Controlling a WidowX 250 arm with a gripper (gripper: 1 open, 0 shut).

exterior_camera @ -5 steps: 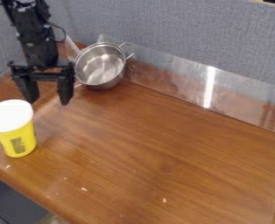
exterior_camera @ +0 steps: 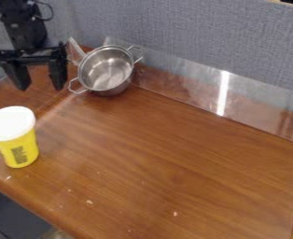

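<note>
My black gripper [exterior_camera: 38, 70] hangs at the upper left over the wooden table [exterior_camera: 174, 159], open, with nothing visible between its fingers. To its right a steel pot [exterior_camera: 108, 70] with two handles rests tilted near the back of the table. Below the gripper, at the left front, stands a yellow cylinder [exterior_camera: 22, 153] with a white top.
A grey wall runs along the back, with a shiny clear panel [exterior_camera: 199, 87] at the table's rear edge. The middle and right of the table are clear.
My gripper has moved left and slightly up, away from the pot. The pot and the yellow cylinder have not visibly moved.
</note>
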